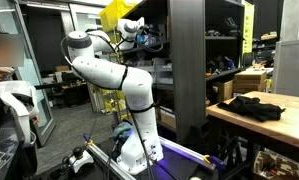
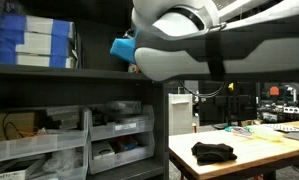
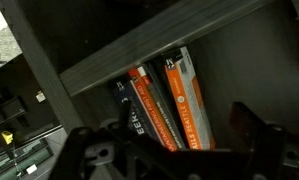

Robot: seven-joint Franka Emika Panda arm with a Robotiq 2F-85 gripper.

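Several books stand side by side on a dark shelf in the wrist view. Among them are an orange book [image 3: 160, 108] and a white-and-orange book [image 3: 189, 100], with dark spines between and beside them. My gripper is open in front of the books, its dark fingers apart at the lower left and lower right. Nothing is held between them. The exterior view shows my gripper [image 1: 149, 40] at the upper shelf of the tall dark rack; the books cannot be made out there.
The shelf edge [image 3: 139, 60] runs diagonally past the books, with empty shelf to their right. Blue-and-white boxes [image 2: 34, 42] fill the rack's upper left. A black cloth [image 1: 251, 107] lies on the wooden table [image 1: 274, 127], away from the arm.
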